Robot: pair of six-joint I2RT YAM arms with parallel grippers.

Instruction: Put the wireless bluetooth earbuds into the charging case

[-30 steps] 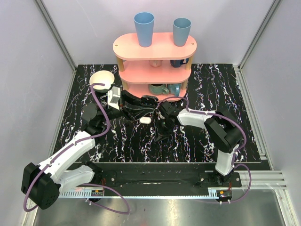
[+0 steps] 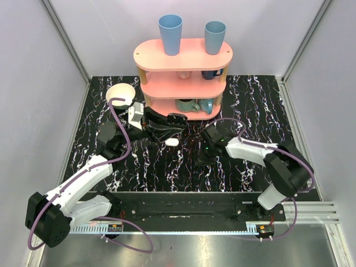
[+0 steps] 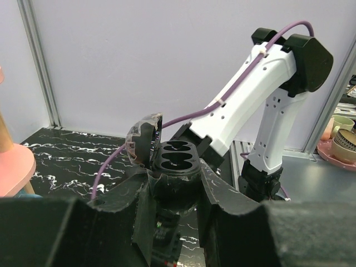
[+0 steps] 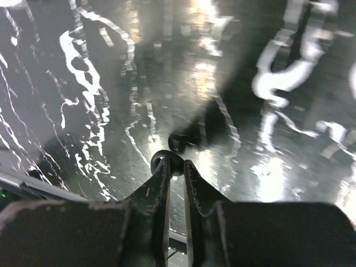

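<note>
The black charging case [image 3: 177, 172], lid raised, is held upright in my left gripper [image 2: 172, 125], which is shut on it high over the worktop; its dark earbud recesses face up in the left wrist view. My right gripper points down low over the marble worktop, its fingers close together around a small black earbud [image 4: 167, 157] at their tips, with a shadow beside it. Whether the fingers are fully closed on it is hard to tell.
A pink shelf [image 2: 183, 50] with cups stands at the back. A cream bowl [image 2: 120, 92] is at back left, and a white oval item [image 2: 172, 142] lies mid-worktop. The worktop's right side is clear.
My right arm has moved to the right across the worktop and looks blurred. The left arm and the case have not visibly moved.
</note>
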